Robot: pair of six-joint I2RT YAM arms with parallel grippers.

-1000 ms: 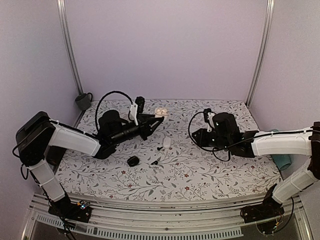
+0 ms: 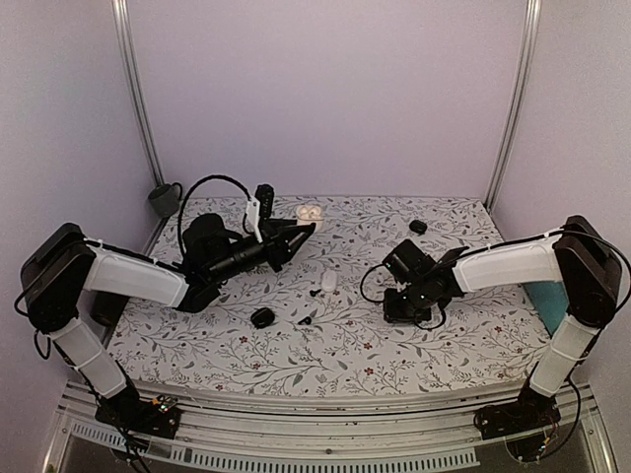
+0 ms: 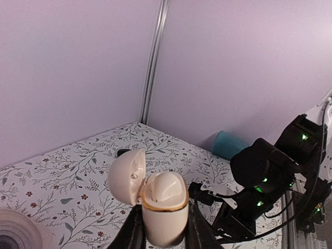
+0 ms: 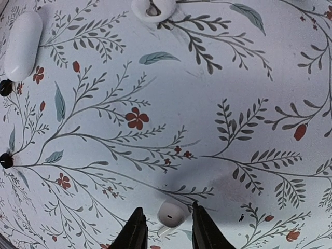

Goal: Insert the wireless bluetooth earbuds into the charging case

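The white charging case [image 3: 165, 218], lid open, is raised in my left gripper [image 2: 301, 229], which is shut on its lower body. In the right wrist view a small white earbud [image 4: 171, 212] sits between the fingertips of my right gripper, low at the table on the right half, shut on it.
A white oblong piece [image 2: 328, 282] lies mid-table with small black pieces beside it. A black box [image 2: 262, 317] is at front left, another dark piece [image 2: 417, 227] at back right. A grey mug [image 2: 165, 200] stands at the left edge; a teal cylinder [image 3: 228, 145] is at the right.
My right arm has come down to the table and shifted slightly inward. My left gripper with the case moved slightly left.
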